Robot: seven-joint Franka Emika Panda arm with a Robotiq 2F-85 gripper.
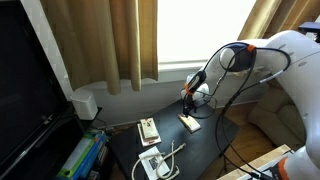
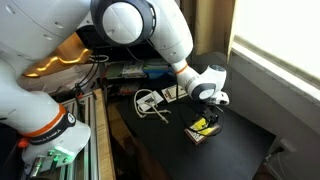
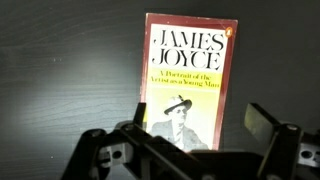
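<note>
A paperback book with a dark red border and a yellow cover (image 3: pixel 184 85), lettered "James Joyce", lies flat on the dark table. Above it my gripper stands open, one finger on either side of the book's lower part in the wrist view, with nothing held. The same book (image 1: pixel 190 123) shows below the gripper in exterior view 1. In exterior view 2 the gripper and cables partly cover the book (image 2: pixel 202 127).
Another book (image 1: pixel 149 131) lies to the left on the table. In front of it are a white object (image 1: pixel 154 164) and a looped pale cable (image 1: pixel 172 160). Bare dark table (image 2: pixel 246 146) surrounds the yellow book, and a curtain (image 1: pixel 85 40) hangs behind.
</note>
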